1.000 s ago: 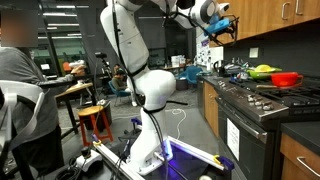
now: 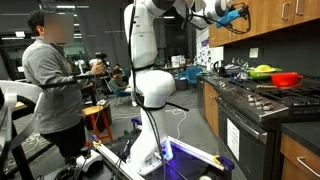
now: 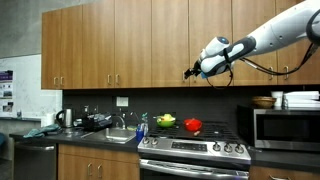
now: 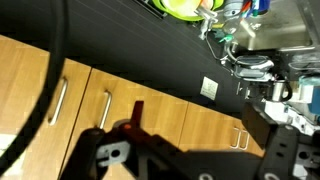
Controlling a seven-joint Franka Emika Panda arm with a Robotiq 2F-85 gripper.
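My gripper is open, its two dark fingers wide apart with nothing between them. It hangs high in front of the wooden upper cabinets (image 3: 157, 50), near a door handle (image 3: 186, 74). In the wrist view, cabinet doors (image 4: 85, 85) with metal handles (image 4: 105, 108) lie at the lower left. More cabinet front shows between and behind the fingers. Whether a fingertip touches the cabinet cannot be told.
Below are a red pot (image 3: 193, 125) on the stove (image 3: 190, 150), a yellow-green bowl (image 3: 166, 121), and a sink (image 3: 117, 135). A microwave (image 3: 283, 125) stands at the right. A person (image 2: 55, 80) stands left of the arm.
The gripper has risen a little and moved right in the first exterior view, closer to the upper cabinets. At the left, the person has moved. Things on the counter look unmoved.
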